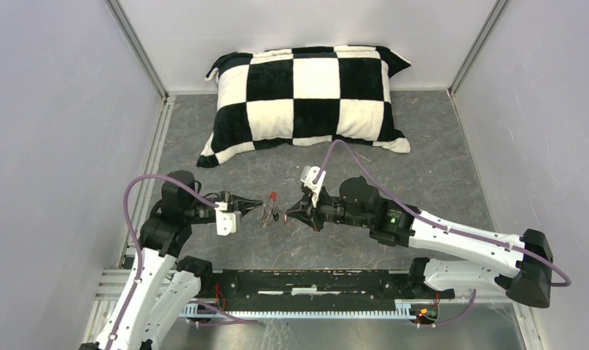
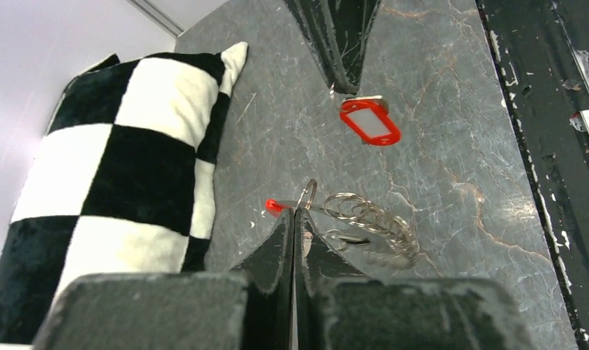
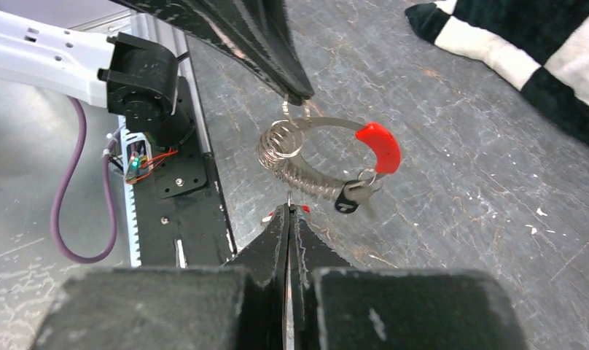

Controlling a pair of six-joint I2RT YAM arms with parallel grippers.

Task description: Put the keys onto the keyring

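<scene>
My left gripper point(image 1: 258, 204) is shut on the keyring, whose wire loop point(image 2: 310, 188) rises from its fingertips. The coiled ring point(image 3: 277, 142) hangs beside it with a red piece point(image 3: 379, 146) and dark-tagged keys point(image 3: 348, 197). Facing it from the right, my right gripper point(image 1: 291, 214) is shut on a thin wire ring point(image 3: 290, 197), upright at its fingertips in the right wrist view. A red tag point(image 2: 369, 122) hangs under that gripper in the left wrist view. The thin wire ring and keyring appear apart.
A black-and-white checkered cushion point(image 1: 313, 102) lies at the back. Bare grey floor point(image 1: 437, 175) surrounds the grippers. Walls stand at the sides and back, and a dark rail point(image 1: 233, 288) runs along the front edge.
</scene>
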